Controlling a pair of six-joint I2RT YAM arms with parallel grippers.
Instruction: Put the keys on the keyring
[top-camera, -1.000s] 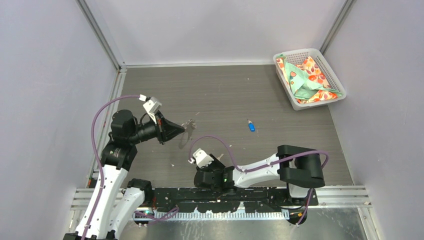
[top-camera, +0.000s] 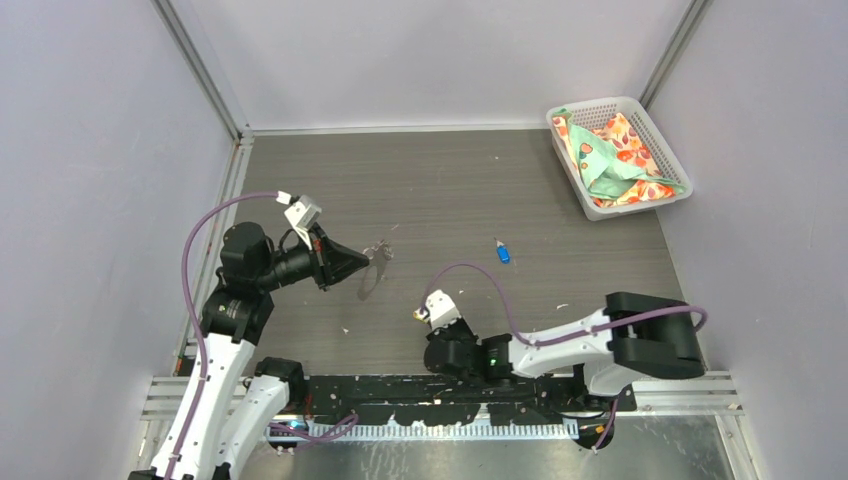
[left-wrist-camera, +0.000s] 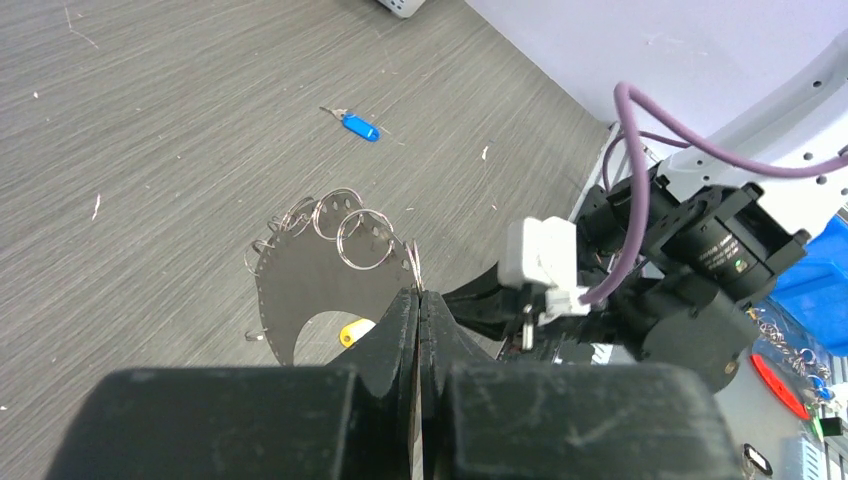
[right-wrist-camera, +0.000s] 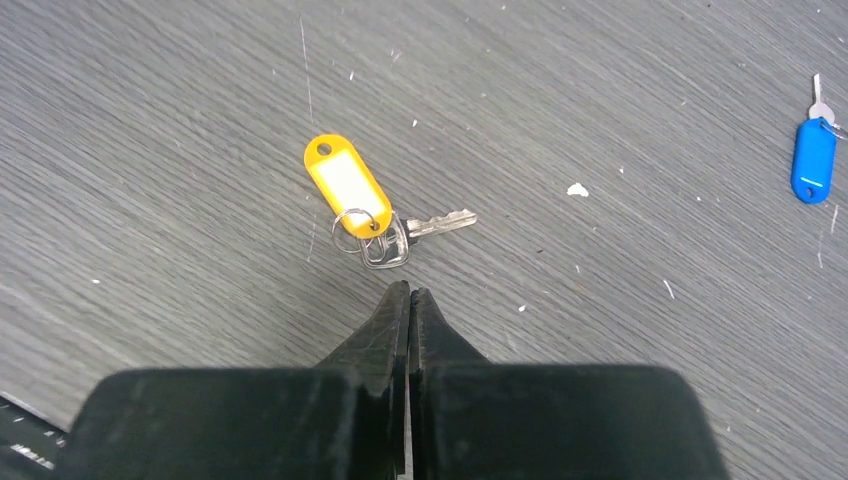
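The keyring, a curved grey plate (left-wrist-camera: 300, 290) with several wire rings along its edge, hangs at the tip of my left gripper, which is shut on it. Flat on the floor in the right wrist view lies a key (right-wrist-camera: 445, 223) joined by a small ring to a yellow tag (right-wrist-camera: 345, 185). My right gripper is shut with nothing between its fingers, and the key's head sits just beyond their tips. A second key with a blue tag (top-camera: 502, 253) rests farther right and back.
A white basket (top-camera: 610, 210) holding patterned cloth stands at the back right. Much of the floor behind both arms is bare. The right arm (top-camera: 560, 335) reaches in low along the front edge, its head close to the yellow tag.
My right gripper has gone from open to shut and moved rightward, leaving the yellow-tagged key on the floor. Its fingers closed near the key's head but missed it. The left arm and keyring look almost unchanged.
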